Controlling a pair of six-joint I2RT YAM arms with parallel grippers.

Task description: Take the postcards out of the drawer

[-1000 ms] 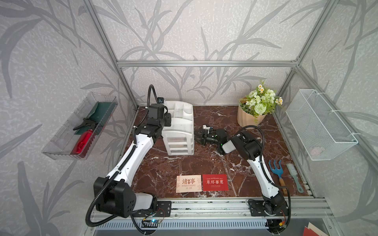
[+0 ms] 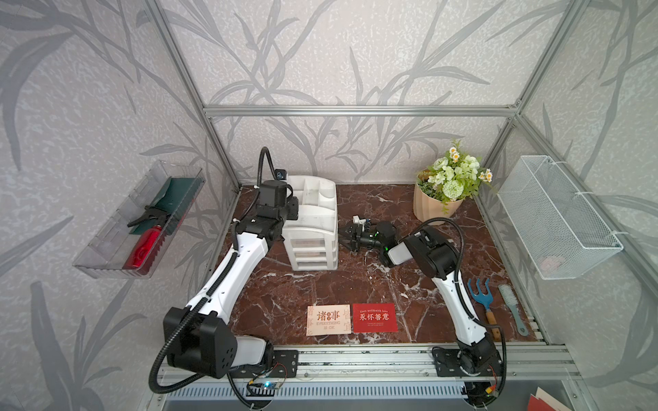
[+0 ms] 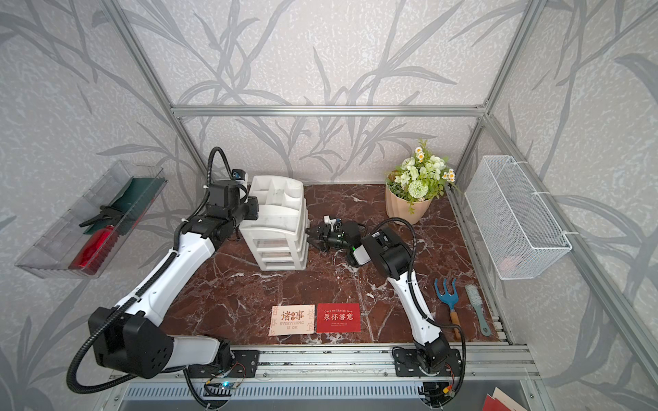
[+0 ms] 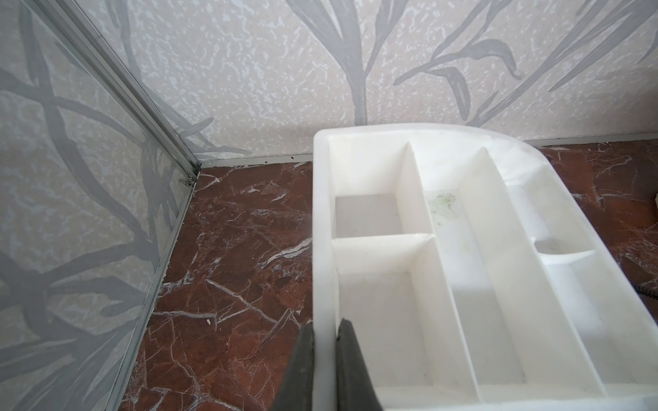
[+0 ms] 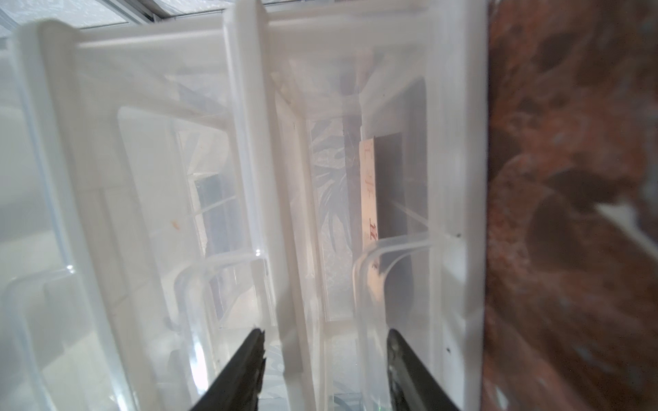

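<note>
A white drawer organizer (image 2: 312,233) stands at the left-centre of the table. My left gripper is shut on the left rim of its top tray. Beside its right side, my right gripper stands open, with a white divider edge between its fingertips in view. Through the clear lowest drawer (image 5: 404,82) a cream card with dark writing (image 5: 368,185) shows inside. On the table's front lie a cream postcard (image 2: 329,320) and a red postcard (image 2: 375,318), side by side and flat.
A flower pot (image 2: 438,202) stands at the back right. A blue fork (image 2: 482,296) and a brush (image 2: 510,304) lie at the right edge. A clear basket (image 2: 102,253) and a white mesh basket (image 2: 548,236) hang at the sides. The table between organizer and postcards is clear.
Barely anything differs in the top left view. The right gripper is very slightly shifted beside the organizer; the left arm and the postcards are where they were.
</note>
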